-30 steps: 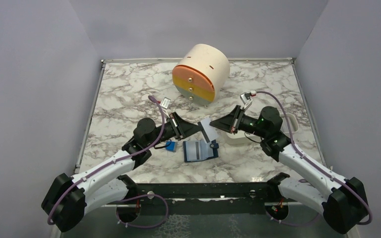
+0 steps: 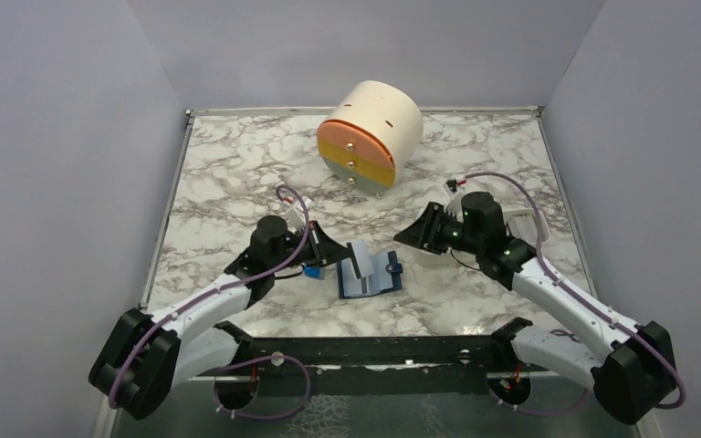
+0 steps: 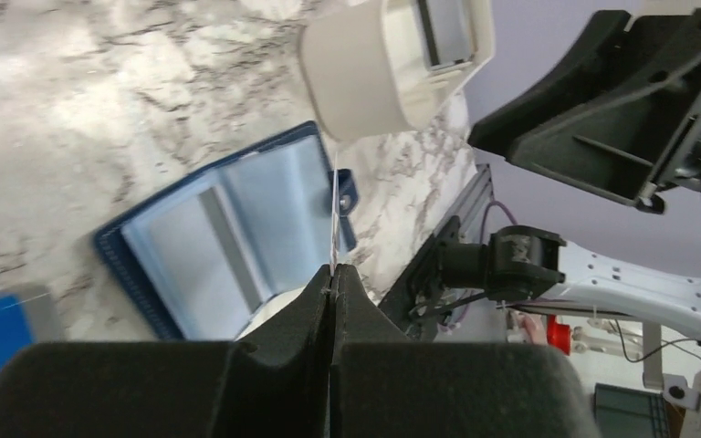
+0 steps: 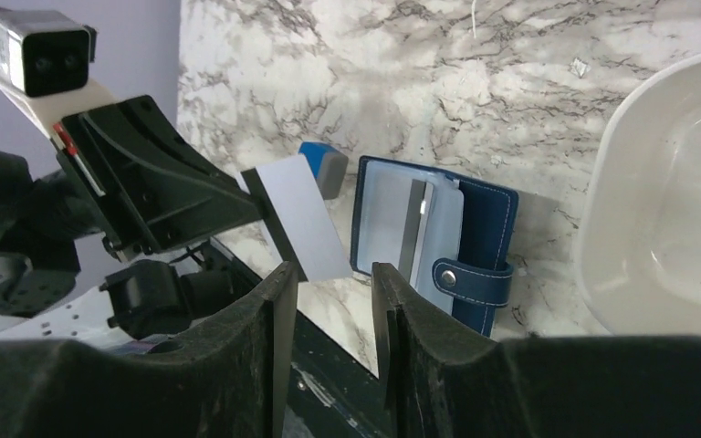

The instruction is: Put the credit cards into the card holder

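My left gripper is shut on a white card with a dark stripe (image 4: 303,219), held thin edge toward its own camera, above the left side of the card holder. The blue-edged card holder (image 2: 379,283) lies open on the table, with clear pockets (image 3: 274,201) and a snap strap (image 4: 475,285). My right gripper stands open to the right of and above the holder, nothing between its fingers. A blue object (image 4: 321,169) lies left of the holder.
A white container (image 4: 657,192) sits right of the holder under the right arm. A cream drum (image 2: 383,119) with coloured front stands at the back. The marble table (image 2: 228,173) is clear at the left.
The card has moved from between both grippers leftward and down with my left gripper. My right gripper has parted from the card and opened, moving slightly right.
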